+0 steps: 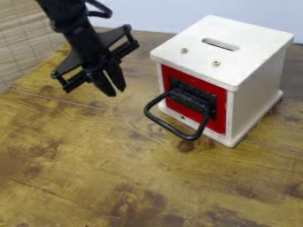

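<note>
My black gripper [112, 86] hangs above the wooden table at the upper left, angled down, its fingertips apart from the box to its right. Its fingers look closed, with nothing visible between them. The white box [256, 93] has a slot and two small bolts on top and a red front panel [219, 90]. A black U-shaped handle [168, 125] sticks out from a dark plate on that panel, low and to the right of my gripper.
The wooden table [95, 177] is clear in the front and middle. A woven mat [21, 44] lines the left edge, and a pale wall [178, 9] stands behind the box.
</note>
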